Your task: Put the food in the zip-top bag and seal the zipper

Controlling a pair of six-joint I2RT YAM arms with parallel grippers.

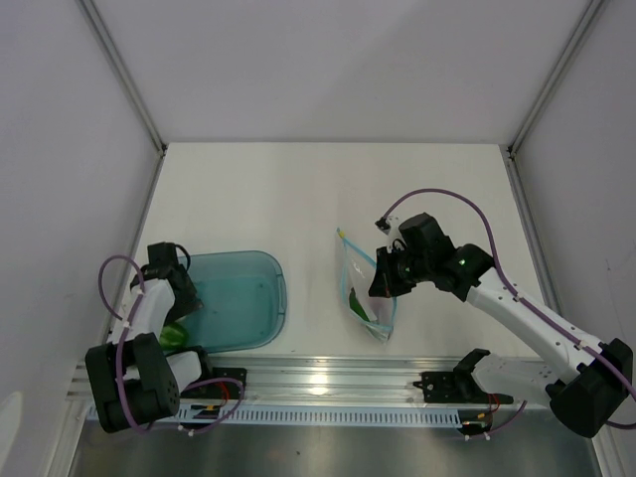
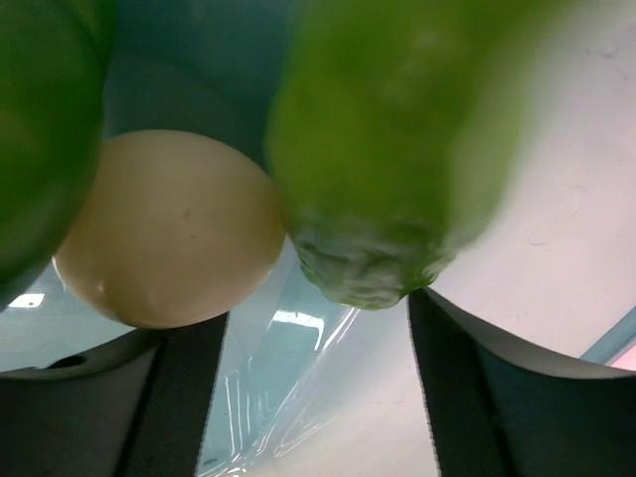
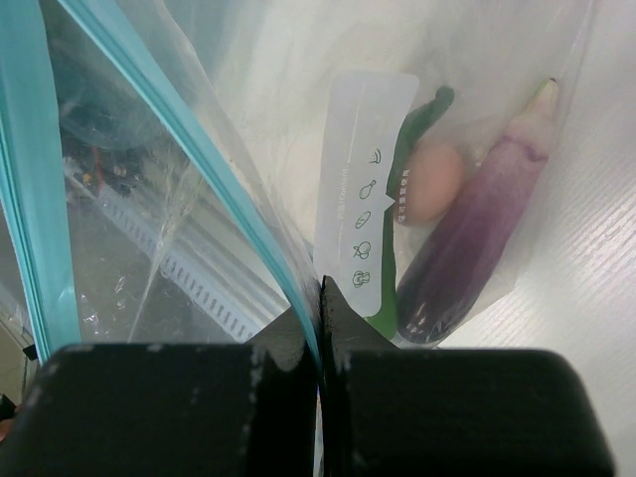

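My left gripper is down in the teal tray (image 1: 238, 298). In the left wrist view its fingers stand apart at a long green vegetable (image 2: 397, 149), with a pale egg (image 2: 169, 229) and another green vegetable (image 2: 35, 139) beside it. My right gripper is shut on the edge of the zip top bag (image 1: 358, 278) at table centre. Inside the bag, the right wrist view shows an eggplant (image 3: 467, 238), a brown egg (image 3: 432, 179) and a green vegetable (image 3: 388, 318) partly behind the label.
The white table (image 1: 258, 189) is clear behind the tray and the bag. A metal rail (image 1: 318, 366) runs along the front edge, and walls stand at both sides and the back.
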